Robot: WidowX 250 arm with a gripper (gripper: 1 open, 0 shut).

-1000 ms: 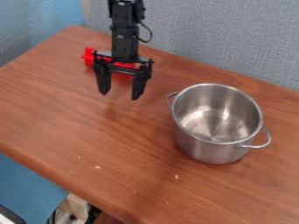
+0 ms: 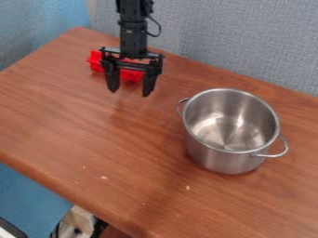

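Note:
My black gripper (image 2: 130,82) hangs over the upper left part of the wooden table, its two fingers spread open with nothing visible between them. Behind it lies a red object (image 2: 96,59), partly hidden by the gripper, so its full shape cannot be told. A large steel pot (image 2: 231,131) with two side handles stands to the gripper's right, apart from it; it looks empty.
Bare wood of the table (image 2: 99,149) fills the left and front. A grey textured wall (image 2: 236,42) rises along the back, and a blue surface shows past the table's left edge, with some clutter at the lower left.
The gripper has shifted slightly up in the view, back toward the red object. The pot has not moved.

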